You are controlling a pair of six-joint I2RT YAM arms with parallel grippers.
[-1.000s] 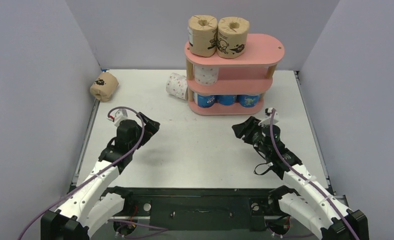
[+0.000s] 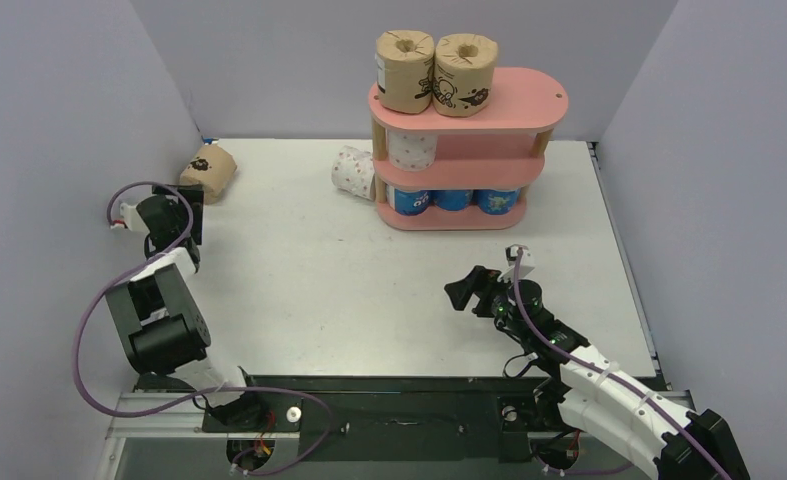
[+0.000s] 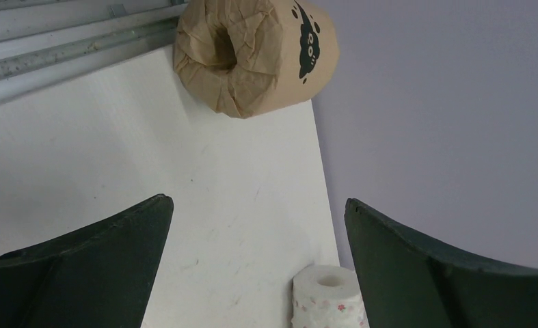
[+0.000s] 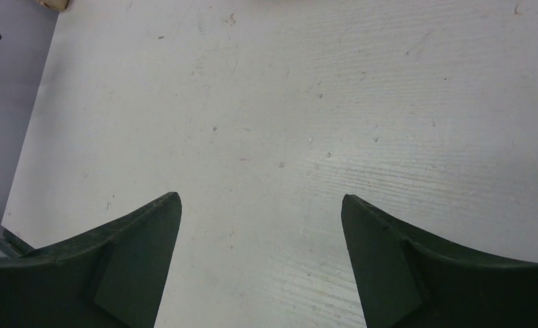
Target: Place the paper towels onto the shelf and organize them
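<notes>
A brown paper-wrapped roll (image 2: pixel 208 172) lies tilted in the table's far left corner; in the left wrist view the brown roll (image 3: pixel 305 51) shows its hollow end, ahead of my left gripper. That gripper is open with nothing between its fingers. A white dotted roll (image 2: pixel 353 172) leans on its side against the left of the pink shelf (image 2: pixel 531 97). Two brown rolls (image 2: pixel 405 72) stand on the top level, one white roll (image 2: pixel 412 149) on the middle, and several blue rolls (image 2: pixel 453 199) on the bottom. Over bare table, my right gripper is open and empty.
Grey walls (image 2: pixel 64 100) close in the left, back and right sides. The middle of the white table (image 2: pixel 339 290) is clear. On the shelf, the right part of the top and middle levels is bare.
My left arm has swung left and back, bringing its gripper close to the brown corner roll. The right gripper has drawn slightly toward the table's front and left. The rolls have not moved.
</notes>
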